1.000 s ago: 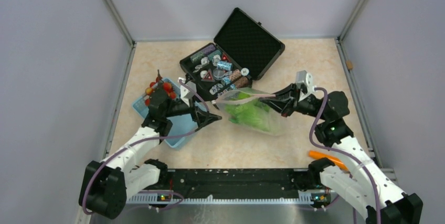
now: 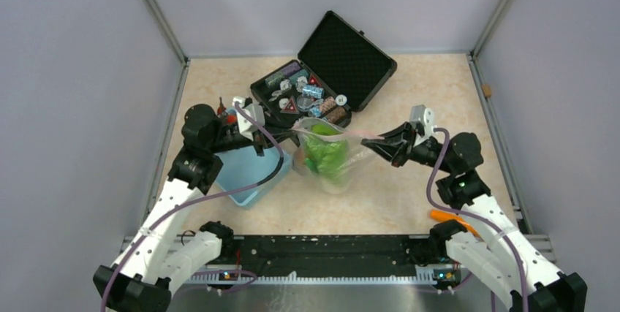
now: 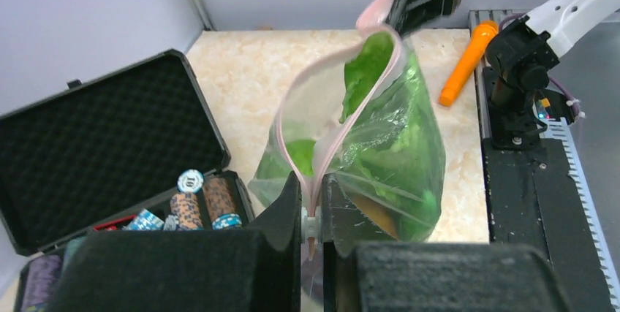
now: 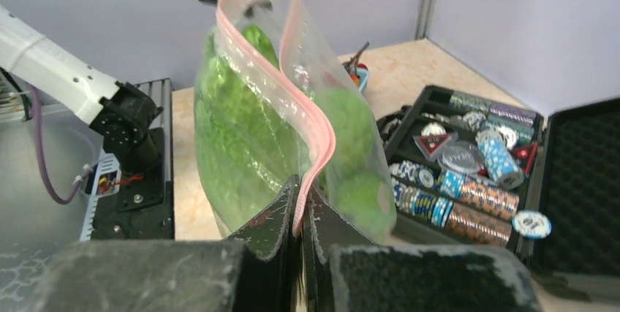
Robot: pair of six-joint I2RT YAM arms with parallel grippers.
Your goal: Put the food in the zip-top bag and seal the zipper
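Between my two arms hangs the clear zip top bag [image 2: 347, 162] with green leafy food [image 2: 327, 154] inside. My left gripper is shut on one end of the bag's pink zipper edge, where a small pale slider [image 3: 311, 226] sits between the fingers. At the opposite end, my right gripper is shut on the pink zipper strip [image 4: 319, 135]. Between the two grips the mouth gapes in a curved loop, so the zipper is apart there. In the left wrist view a brownish item [image 3: 374, 213] also shows low in the bag.
Behind the bag lies an open black case [image 2: 346, 60] holding rolls and chips. A light blue basket [image 2: 245, 196] stands under the left arm, partly covered. An orange cylinder [image 2: 457, 220] lies near the right arm's base. Front centre table is clear.
My left gripper was open beside the bag one second ago; it has closed on the zipper end and shifted up and left. The bag has swung left and its mouth has widened.
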